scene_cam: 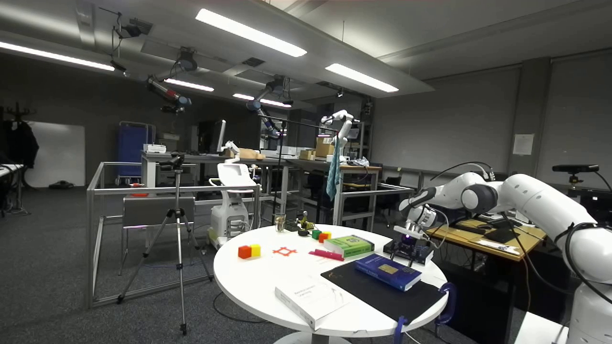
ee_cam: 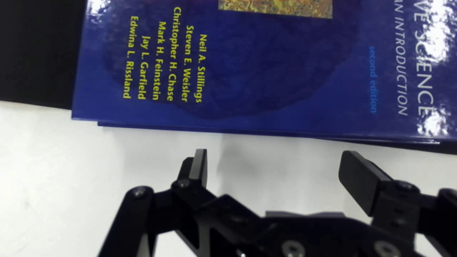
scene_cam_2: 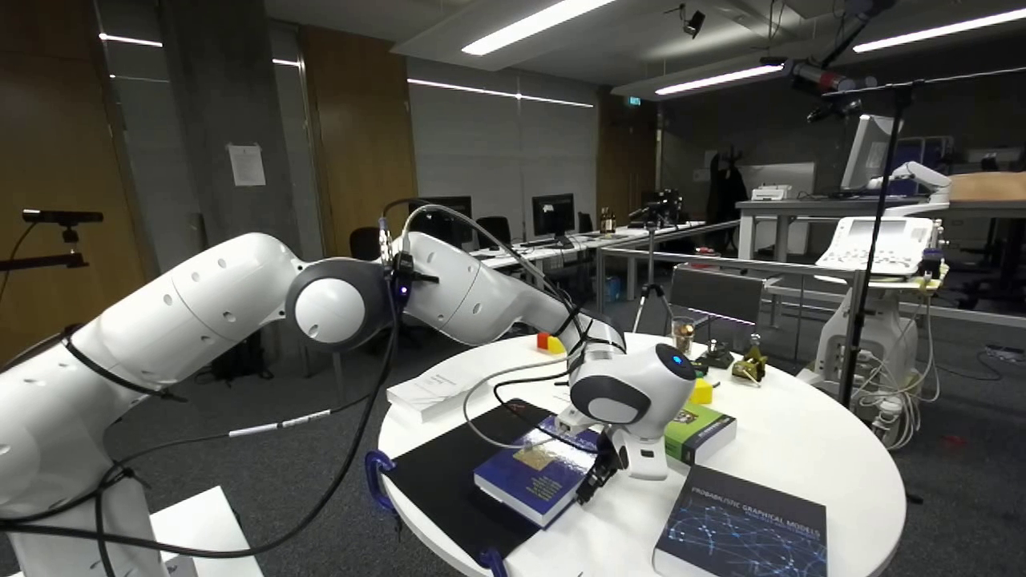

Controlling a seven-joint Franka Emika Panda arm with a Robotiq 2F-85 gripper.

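Note:
A thick blue book (ee_cam: 274,72) lies flat, mostly on the black mat (ee_cam: 38,51), its long edge facing my gripper in the wrist view. The fingers stand wide apart over bare white tabletop just beside that edge, with nothing between the fingers. In the second exterior view, my gripper (scene_cam_2: 594,481) hangs low at the side of the blue book (scene_cam_2: 540,466). The first exterior view has the gripper (scene_cam: 404,259) behind the blue book (scene_cam: 388,272); whether its tips touch the table cannot be told.
A dark book (scene_cam_2: 745,524) and a green book (scene_cam_2: 697,432) lie on the gripper's side of the round table (scene_cam_2: 837,462). A white book (scene_cam: 312,299) sits at the near edge. Coloured blocks (scene_cam: 249,251) stand farther left. Blue clamps (scene_cam: 448,303) grip the table edge.

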